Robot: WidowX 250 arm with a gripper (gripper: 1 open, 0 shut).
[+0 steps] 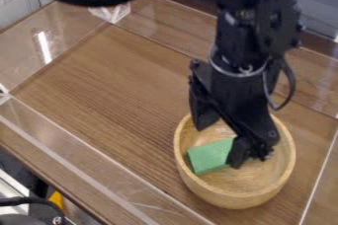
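Note:
My black gripper [227, 120] hangs low over a round tan bowl [264, 187] at the right front, reaching down into it, its fingers open. A green rectangular block [208, 158] lies in the bowl, partly hidden behind the gripper. Whether the fingers touch the block I cannot tell.
A wooden surface [93, 111] with clear room on the left fills most of the view. A clear plastic piece [111, 10] stands at the back left, and a dark cable crosses the top.

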